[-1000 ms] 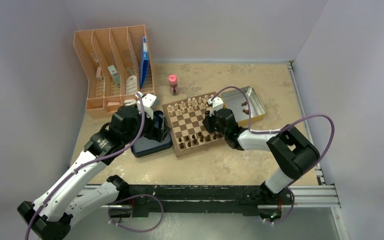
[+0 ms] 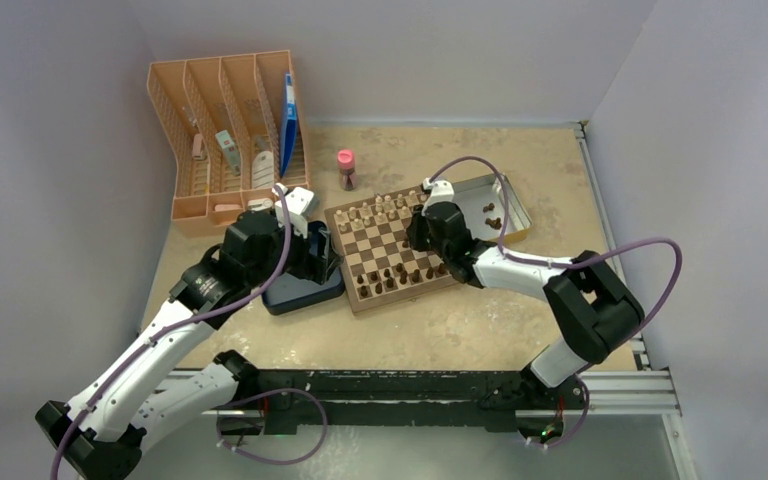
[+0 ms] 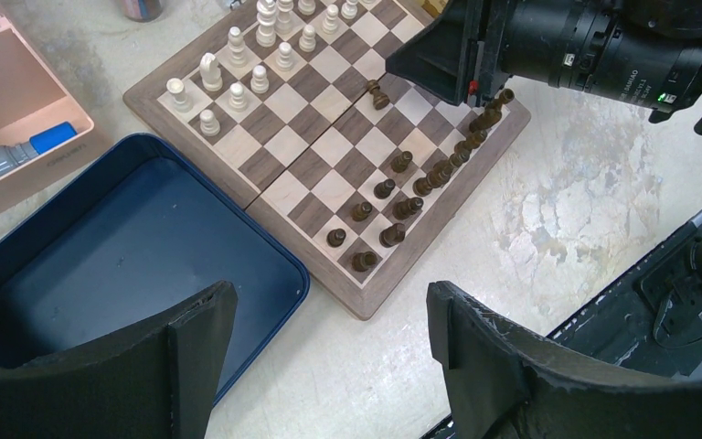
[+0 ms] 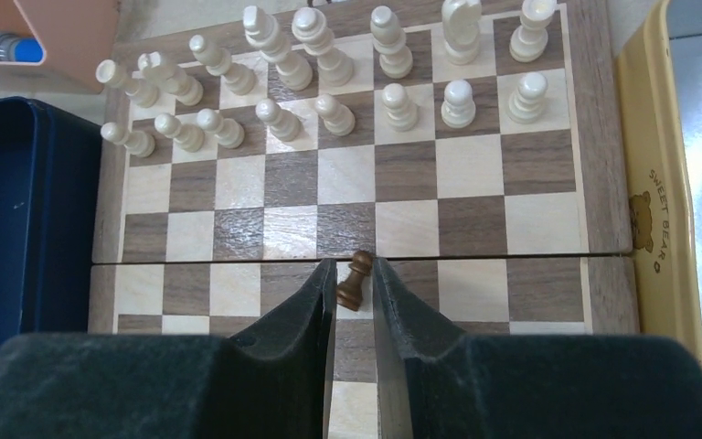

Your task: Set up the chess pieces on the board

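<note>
On the wooden chessboard (image 3: 258,240), a dark chess piece (image 3: 377,94) lies on its side near the central seam, away from the dark rows. In the right wrist view this dark piece (image 4: 355,282) shows below the narrow gap of my right gripper, which is slightly open with nothing held. White pieces (image 4: 279,46) fill two rows along the far side. Dark pieces (image 3: 409,208) stand along the near side, some hidden by the right arm. My left gripper is wide open and empty, left of the board.
At the right of the board stands a yellow-sided metal tray (image 2: 520,238) with several dark pieces (image 2: 495,223) inside. A dark blue tray (image 3: 137,146) sits left of the board, below an orange organizer (image 2: 192,208). Bare table lies in front.
The right gripper has shifted upward and toward the back in the top view. The left arm is still.
</note>
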